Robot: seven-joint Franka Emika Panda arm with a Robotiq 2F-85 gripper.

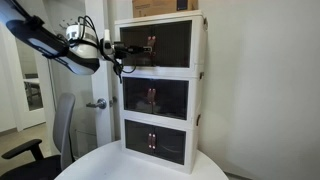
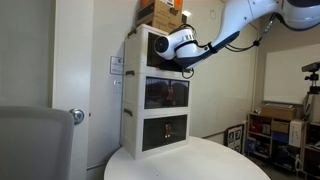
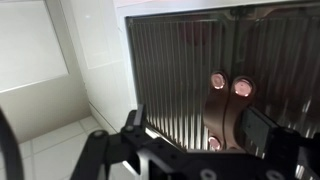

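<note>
A white cabinet (image 1: 161, 72) with three stacked tiers of dark doors stands on a round white table. My gripper is at the top tier, its fingers spread wide. In the wrist view, two brown door handles (image 3: 216, 100) with pinkish round fasteners lie in line with the space between the fingers, the right handle close to the right finger (image 3: 257, 128). Whether either finger touches a handle cannot be told. The ribbed top doors (image 3: 175, 60) look shut. In exterior view 2, the arm hides much of the top tier and the fingertips.
Cardboard boxes (image 2: 160, 15) sit on top of the cabinet. The round table (image 2: 195, 162) is bare in front of it. A grey chair (image 1: 62, 130) stands to the left in exterior view 1, near a door with a lever handle (image 1: 97, 104).
</note>
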